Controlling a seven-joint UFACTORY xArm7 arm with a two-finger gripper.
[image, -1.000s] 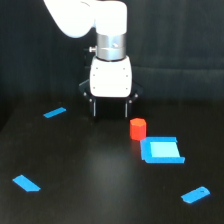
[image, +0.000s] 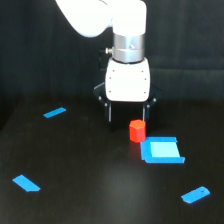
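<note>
A small red block (image: 137, 131) sits on the dark table, close to the upper left corner of a blue-edged white square (image: 164, 150). My gripper (image: 128, 114) hangs under the white hand, pointing down, behind and slightly left of the block as this view shows it. Its dark fingers stand wide apart, and nothing shows between them. The right finger appears just above the block's top; whether they touch I cannot tell against the dark background.
Blue tape strips lie at the back left (image: 55, 112), front left (image: 26, 183) and front right (image: 195, 194). Bare black table fills the middle and left, with no other objects standing there.
My arm and gripper have shifted right and slightly down, bringing the hand nearer the red block. Block and blue-edged square are where they were.
</note>
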